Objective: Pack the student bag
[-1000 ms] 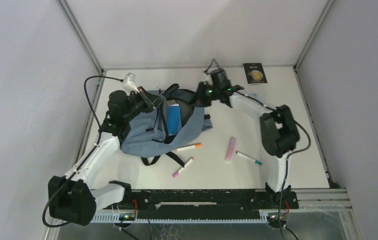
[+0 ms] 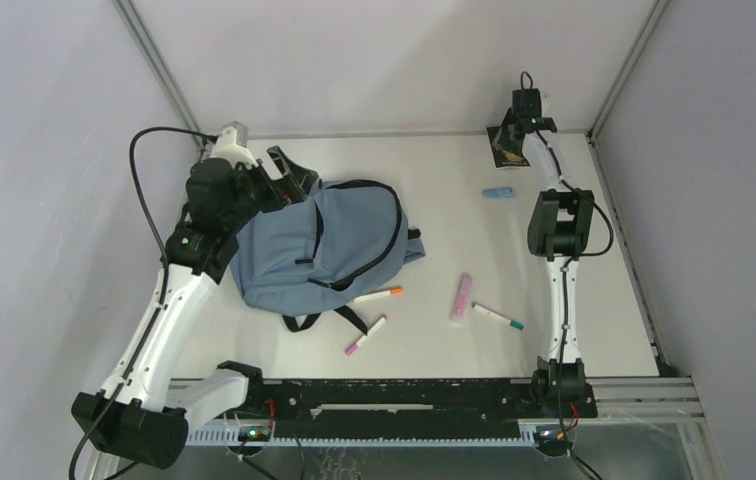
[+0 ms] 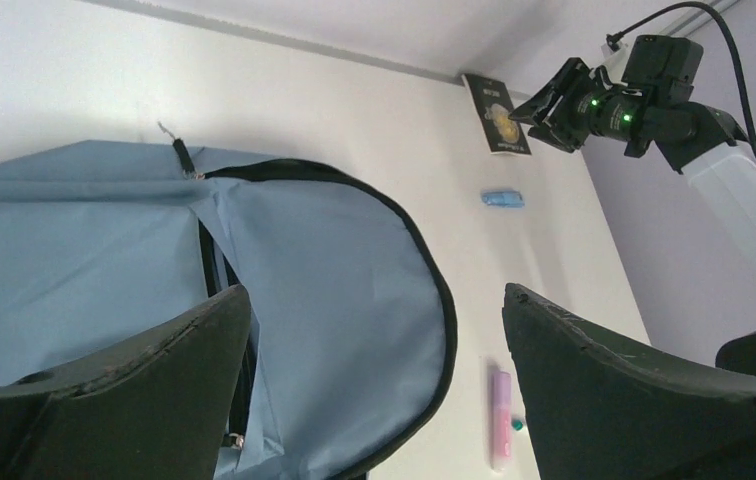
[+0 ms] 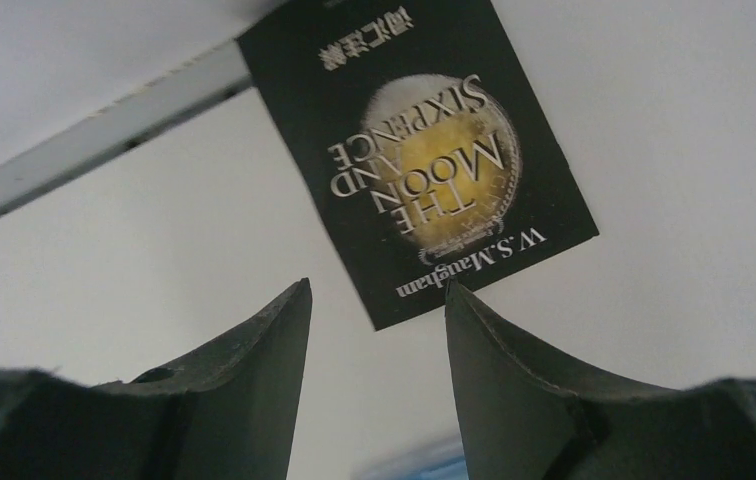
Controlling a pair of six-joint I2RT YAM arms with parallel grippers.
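A blue-grey backpack [image 2: 284, 260] lies on the left half of the table, its flap fallen over the compartment. My left gripper [image 2: 294, 175] is open above the bag, nothing between its fingers. My right gripper hangs at the back right over a black book [image 4: 414, 200] titled The Moon and Sixpence, its fingers part open and empty. A blue eraser-like item [image 2: 498, 192] lies below the book. A pink case [image 2: 461, 298], a teal marker [image 2: 497, 316], an orange marker [image 2: 378, 294] and a pink marker [image 2: 365, 336] lie nearer the front.
The white table [image 2: 444, 230] has the blue item, pink case and teal marker between the bag and the right arm. Walls and rails bound it at the back and sides. The bag's straps [image 2: 303, 322] hang out toward the front.
My right gripper has moved from the bag to the back right, over the book. My left arm has lifted leftward, and the bag's flap has fallen, covering the blue book inside.
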